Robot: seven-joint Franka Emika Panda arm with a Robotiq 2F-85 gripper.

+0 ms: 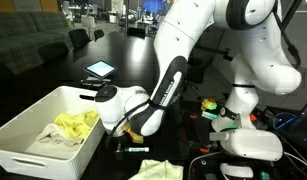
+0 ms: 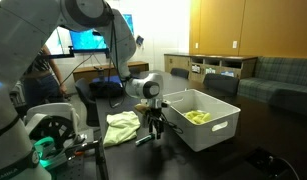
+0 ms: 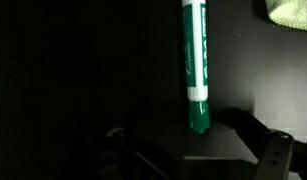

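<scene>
A white and green marker lies on the dark table, its green cap toward my gripper in the wrist view. My gripper stands open, low over the table, its dark fingers spread to either side of the cap end with nothing held. In exterior view 1 the marker shows just in front of the gripper. From the other side, exterior view 2 has the marker close beside the gripper. Dimness hides most of the left finger.
A white box with yellow and white cloths inside stands left of the arm in exterior view 1. A pale cloth lies flat near the marker. Behind the box is a tablet-like object. Bare table surrounds the marker.
</scene>
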